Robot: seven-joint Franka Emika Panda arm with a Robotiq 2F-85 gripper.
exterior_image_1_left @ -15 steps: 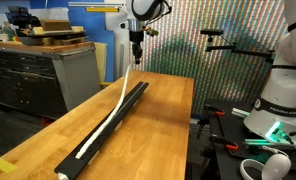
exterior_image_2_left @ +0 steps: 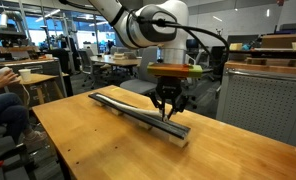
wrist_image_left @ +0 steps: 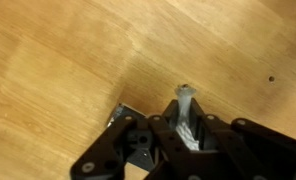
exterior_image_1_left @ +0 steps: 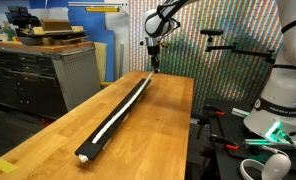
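Observation:
A long white strip [exterior_image_1_left: 115,118] lies along a long black bar [exterior_image_1_left: 92,148] on the wooden table. Toward the far end, my gripper [exterior_image_1_left: 153,69] is shut on the strip's end, low over the table. In exterior view 2 the white strip [exterior_image_2_left: 134,108] rises slightly toward my gripper [exterior_image_2_left: 165,110], just above the black bar [exterior_image_2_left: 170,127]. The wrist view shows the tip of the strip [wrist_image_left: 185,96] sticking out from between the black fingers, beside the end of the bar [wrist_image_left: 127,116]. The finger pads are mostly hidden there.
Another white arm [exterior_image_1_left: 278,95] stands at the near right, with grey ring-shaped parts [exterior_image_1_left: 276,165] below it. A grey drawer cabinet [exterior_image_1_left: 33,80] is beyond the table's left edge. The table [exterior_image_1_left: 168,115] is clear right of the bar.
My gripper has moved right and away, toward the far end, and come down. The strip went with it; its near end moved right and away along with the bar's near end, and its raised part sank.

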